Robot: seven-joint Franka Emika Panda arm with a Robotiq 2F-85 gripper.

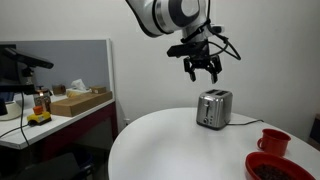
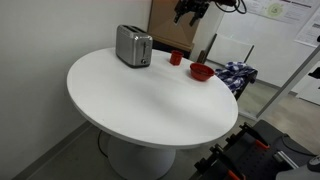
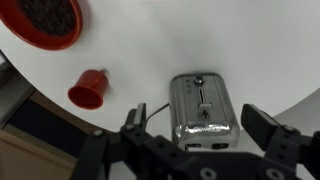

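My gripper (image 1: 203, 76) is open, high above the round white table (image 1: 160, 150), with nothing between its fingers. In exterior view 1 it appears above the silver toaster (image 1: 214, 109), clear of it. The wrist view looks down on the toaster (image 3: 203, 108), its lever side showing between and beyond the spread fingers. A red mug (image 3: 88, 89) stands to the toaster's left in that view. Farther up and left is a red bowl (image 3: 70, 35) filled with dark small pieces. Exterior view 2 shows the mug (image 2: 176, 58) and bowl (image 2: 201, 72) beside each other near the table's edge.
The toaster's black cord (image 1: 245, 123) runs across the table toward the mug. A white side desk (image 1: 60, 128) with boxes and small items stands at the left. Much of the table's middle and near side (image 2: 140, 105) is bare.
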